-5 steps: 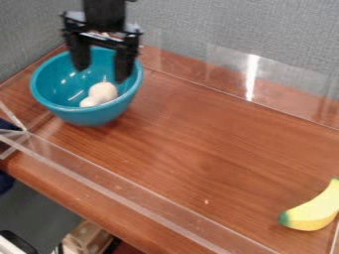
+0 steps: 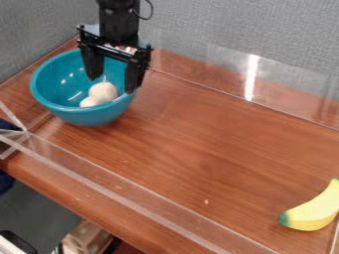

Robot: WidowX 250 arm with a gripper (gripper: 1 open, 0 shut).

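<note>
The black gripper (image 2: 114, 69) hangs over the teal bowl (image 2: 77, 109) at the upper left, its fingers open and apart, reaching down inside the bowl's rim. Beneath them, in the bowl, lies a pale round object (image 2: 102, 92), with nothing seen held. A yellow banana (image 2: 314, 206) lies at the lower right of the wooden table (image 2: 199, 139).
Transparent low walls edge the table, with a grey textured wall (image 2: 265, 35) behind. A dark blue object (image 2: 6, 139) is at the left edge. The middle and right of the table are clear apart from the banana.
The gripper has come down a little lower over the bowl, moving slightly right in the last second. The bowl and banana look unmoved.
</note>
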